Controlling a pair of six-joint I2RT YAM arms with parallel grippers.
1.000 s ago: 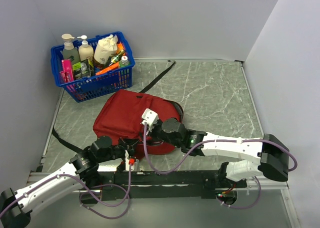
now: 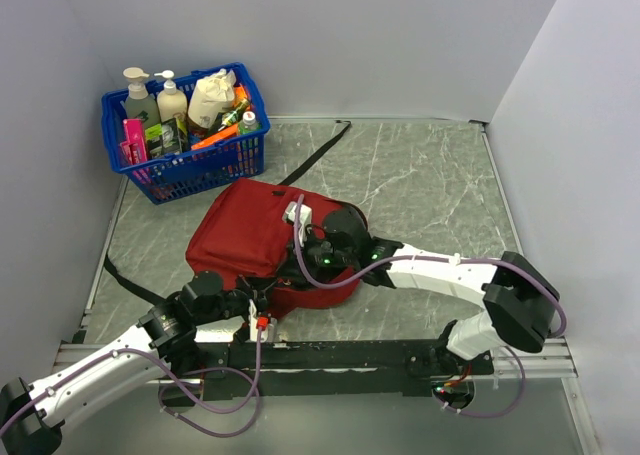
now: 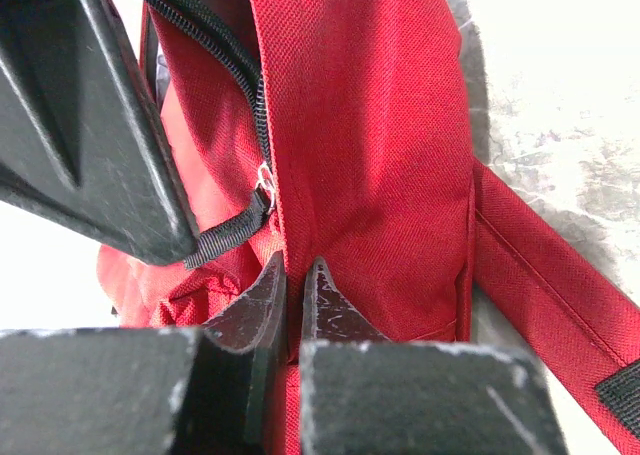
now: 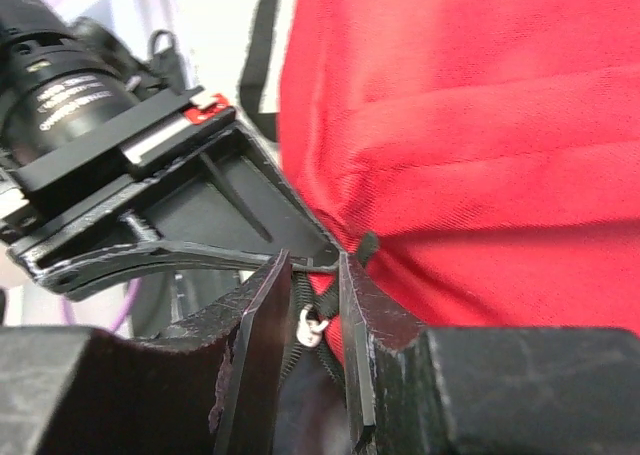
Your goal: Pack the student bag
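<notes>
The red bag (image 2: 250, 225) lies flat on the grey table, its black zip (image 3: 225, 55) partly open. Low on the bag, my left gripper is shut on a fold of red fabric beside the zip. My right gripper is open with a narrow gap, low over the bag's front. The metal zip slider (image 4: 312, 327) and dark pull tab (image 4: 335, 297) show in that gap, and the fingers do not grip them. In the left wrist view a right gripper finger (image 3: 110, 125) comes close to the pull tab (image 3: 235, 233).
At the back left stands a blue basket (image 2: 205, 173) filled with bottles, boxes and a cream pouch (image 2: 211, 97). Black straps (image 2: 318, 153) reach out from the bag. The right side of the table (image 2: 430, 190) is clear. Both grippers are very near each other.
My right gripper has shifted slightly along the bag's front, its wrist turning and its forearm drawing in a little toward the left. The left arm, bag and basket look unmoved.
</notes>
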